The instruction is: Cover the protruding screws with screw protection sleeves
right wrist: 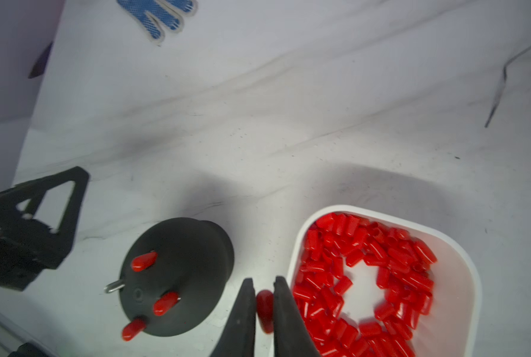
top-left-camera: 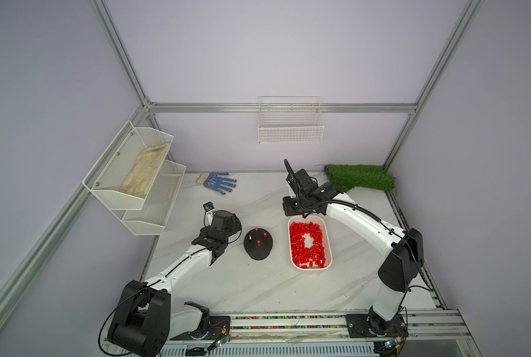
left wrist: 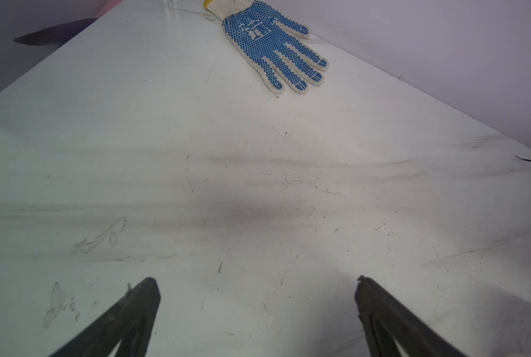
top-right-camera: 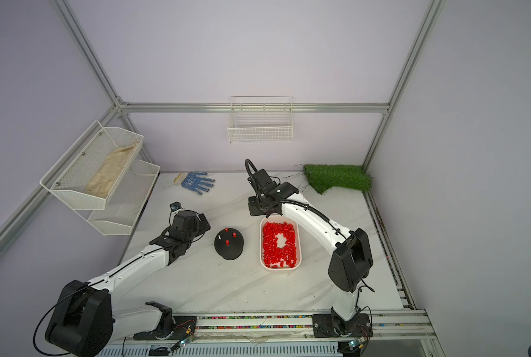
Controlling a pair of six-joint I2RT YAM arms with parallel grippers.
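A round black base (right wrist: 209,279) bears three screws covered by red sleeves (right wrist: 144,261) and one bare metal screw (right wrist: 115,286) sticking out at its left. In the right wrist view a red sleeve (right wrist: 265,311) is pinched between the fingertips of my right gripper, which hangs above the tray's left rim. Loose red sleeves (top-left-camera: 304,253) fill much of the white tray (top-left-camera: 329,253). Left of the base, my left gripper has its fingers wide apart over bare table, nothing between them.
A blue-dotted glove (top-left-camera: 219,182) lies at the back left of the table. A green turf mat (top-left-camera: 360,176) rests at the back right, and a white wire rack (top-left-camera: 128,205) hangs at the left. Bare table separates the base from the tray.
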